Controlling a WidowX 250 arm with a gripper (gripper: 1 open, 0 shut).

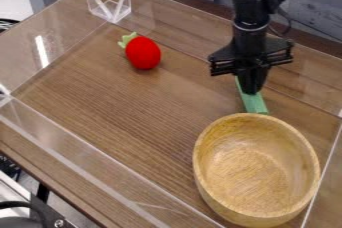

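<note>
My black gripper (251, 64) hangs over the right part of the wooden table, directly above a long green object (251, 99) that lies just behind a large tan bowl (215, 172). The gripper's fingertips are at the far end of the green object, partly covering it; whether they touch it or hold it I cannot tell.
A red round object (142, 54) with a green top lies at the left middle. A clear basket-like item (110, 4) stands at the back left. The left and front of the table (94, 122) are largely bare. The table's edge runs along the back right.
</note>
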